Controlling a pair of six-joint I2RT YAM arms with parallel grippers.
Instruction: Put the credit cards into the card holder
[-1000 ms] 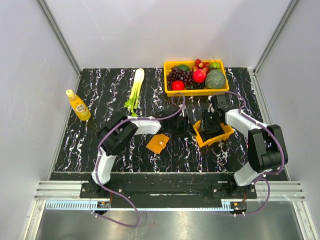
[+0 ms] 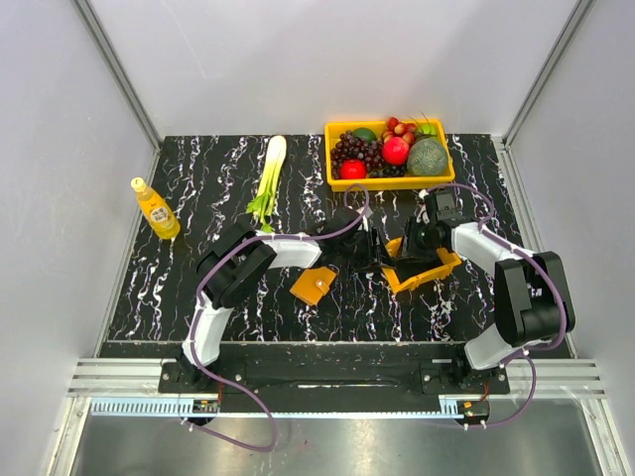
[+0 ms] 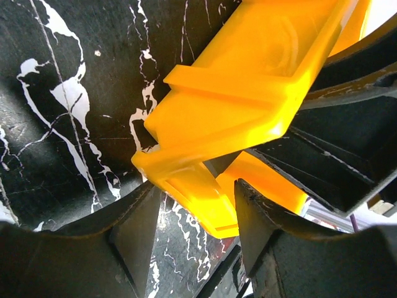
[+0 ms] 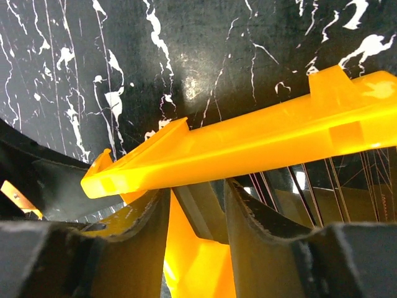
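Observation:
An orange plastic tray-like holder (image 2: pixel 407 282) with a dark interior lies right of centre in the top view, both grippers at it. My left gripper is at its corner, fingers apart, with orange plastic seen between and beyond them. My right gripper is over the holder, fingers part apart below its orange rim (image 4: pixel 260 146); thin dark slats or edges show inside, too unclear to identify. An orange card-wallet-like item (image 2: pixel 308 286) with a round snap lies left of the holder. Whether either gripper grips the plastic is unclear.
A yellow crate (image 2: pixel 337 130) of fruit stands at the back. Celery (image 2: pixel 269 174) lies back left of centre, and a yellow bottle (image 2: pixel 157 208) is at the far left. The front left of the black marble top is clear.
The right gripper and arm have shifted slightly to the right over the holder. The left arm looks nearly still.

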